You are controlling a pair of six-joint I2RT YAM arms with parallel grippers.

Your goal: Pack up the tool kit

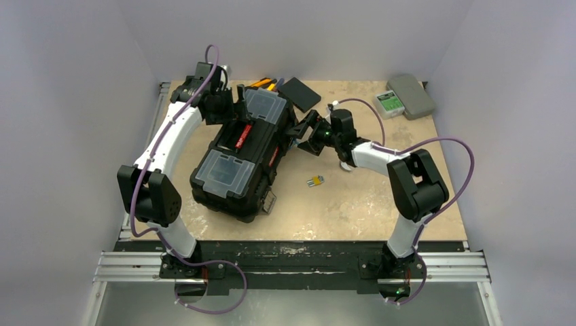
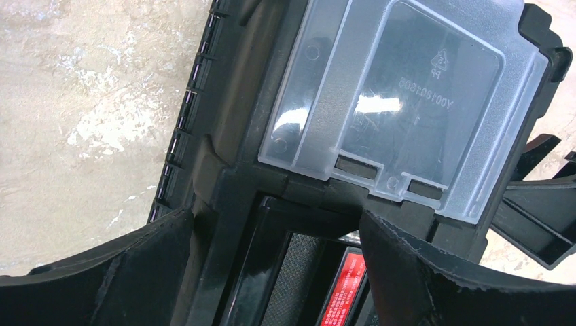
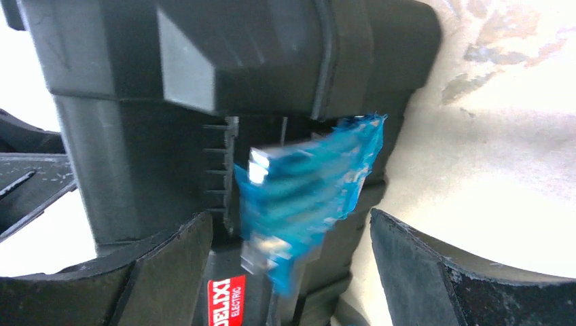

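The black tool box (image 1: 261,180), its clear-lidded compartments shut, lies diagonally on the left of the table. Over its far left part, my left gripper stands open, its fingers apart above the lid at one end of the black handle (image 2: 306,214). My right gripper is open beside the box's right side. Ahead of its parted fingers, on that side, is the box's blurred metal latch, shining blue and white. From above, the right gripper mostly hides the latch.
A small yellow-and-grey piece (image 1: 315,181) lies on the open table right of the box. Behind the box are a black flat case (image 1: 299,94) and yellow-handled tools (image 1: 261,82). A green-and-white box (image 1: 388,104) and a grey case (image 1: 411,96) stand back right.
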